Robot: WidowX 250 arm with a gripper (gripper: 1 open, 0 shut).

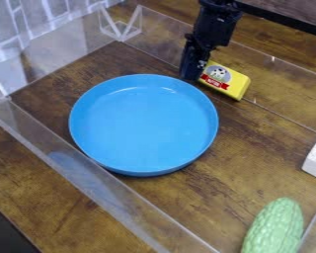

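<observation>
My black gripper (197, 61) hangs at the upper middle, its fingers beside the left end of a yellow box (229, 83) with a red label, which lies on the wooden floor of a clear-walled tray. Whether the fingers touch the box or hold anything is too small to tell. A large blue plate (143, 123) lies left of centre, below the gripper.
A green ridged vegetable (272, 226) lies at the lower right, and a white block (315, 153) sits at the right edge. Clear tray walls (29, 69) run along the left and back. Bare wood shows right of the plate and at the left.
</observation>
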